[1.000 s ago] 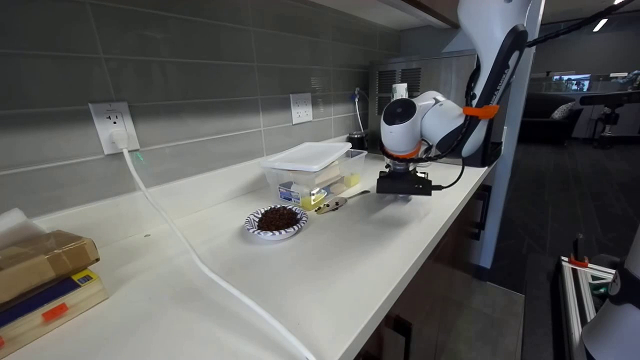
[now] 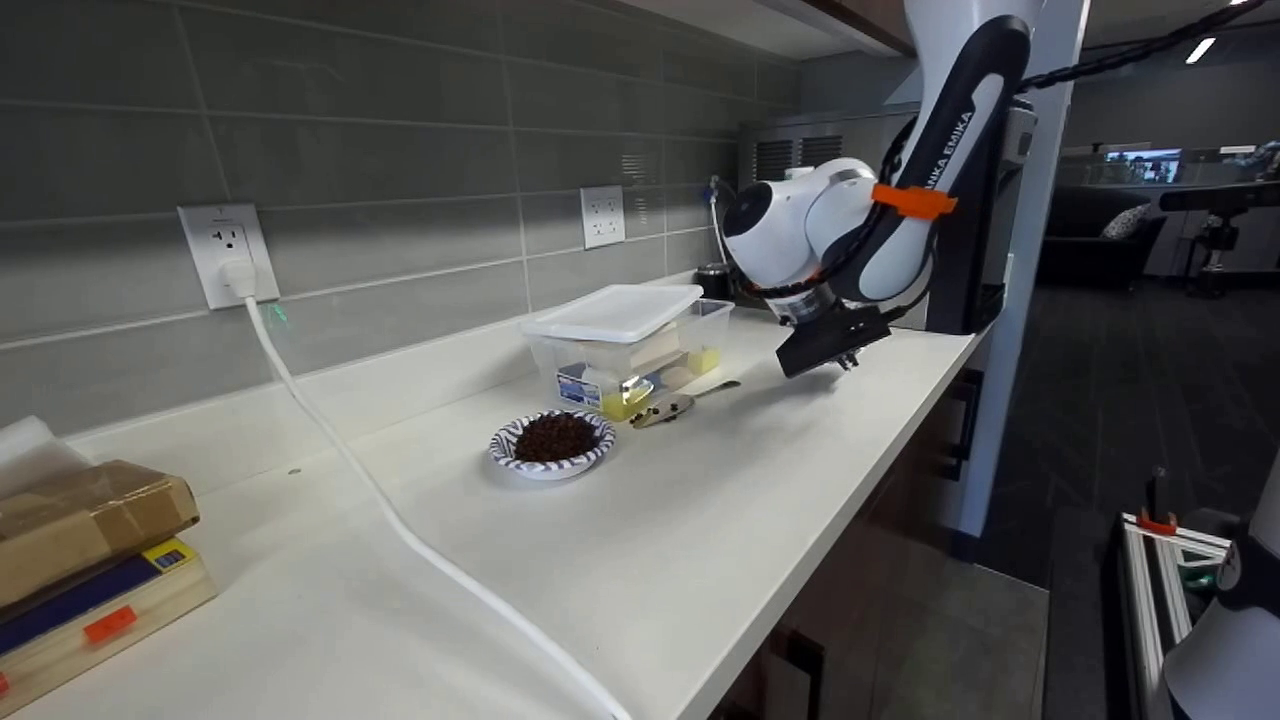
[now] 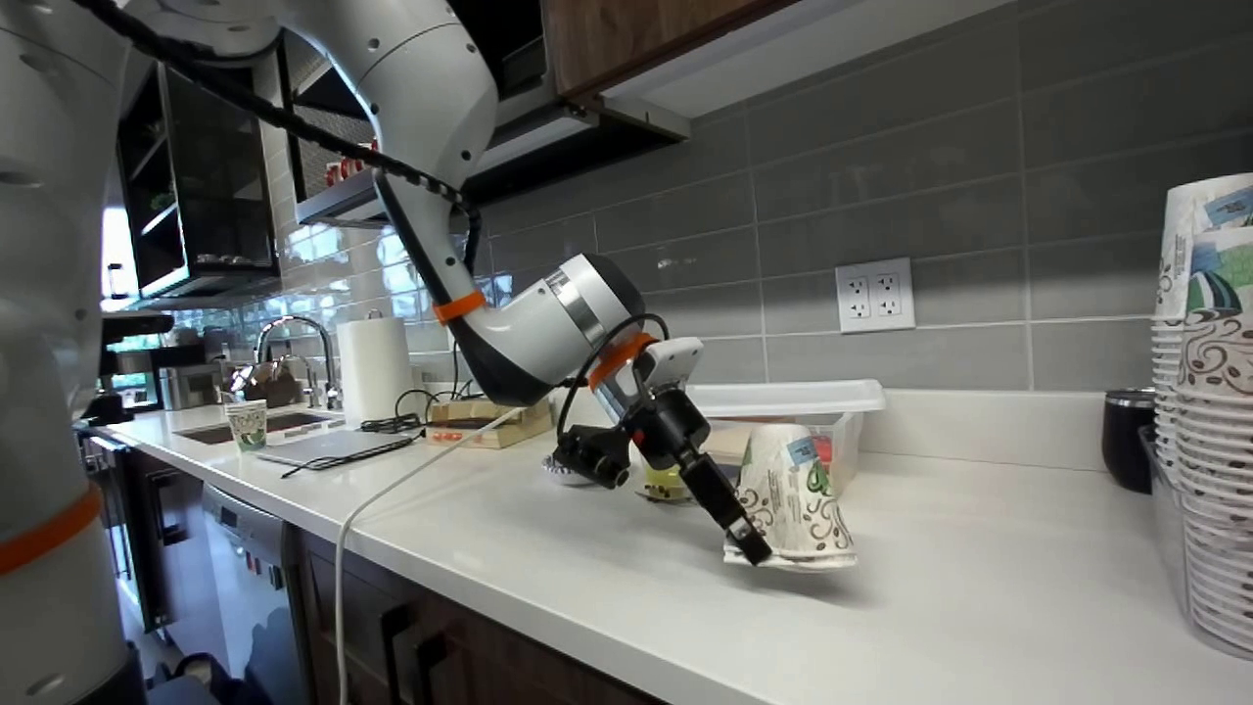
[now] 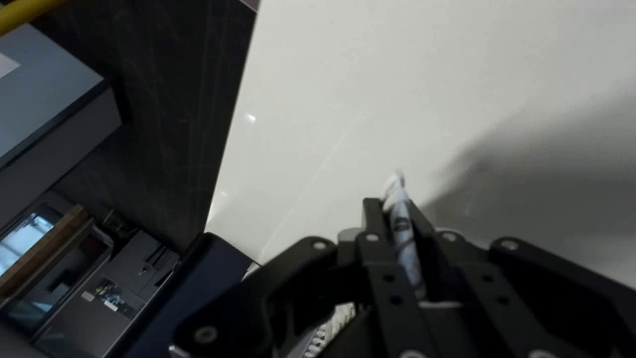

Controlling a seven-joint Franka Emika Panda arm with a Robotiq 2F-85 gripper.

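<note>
An inverted white paper cup [image 3: 799, 493] with a brown swirl print hangs tilted just above the counter, rim down, in exterior view 2. My gripper [image 3: 754, 547] is at its rim. In the wrist view the black fingers [image 4: 374, 229] are shut on a thin, pale printed strip, which looks like the cup's wall. From exterior view 1 my gripper [image 2: 847, 360] is over the far part of the counter, and the cup is hidden behind the arm. A patterned bowl [image 2: 553, 469] of dark brown bits stands closer to that camera.
Beside the bowl lies a spoon [image 2: 667, 410] with some dark bits; behind it stands a lidded clear bin [image 2: 600, 360]. A tall stack of cups [image 3: 1218, 493] rises at the right. A white cable [image 2: 414, 540] crosses the counter. Bare counter lies between arm and front edge.
The gripper and wrist have tilted from nearly level to a clear slant, and the arm's forearm has shifted left in exterior view 1. Bowl, spoon and bin have stayed put.
</note>
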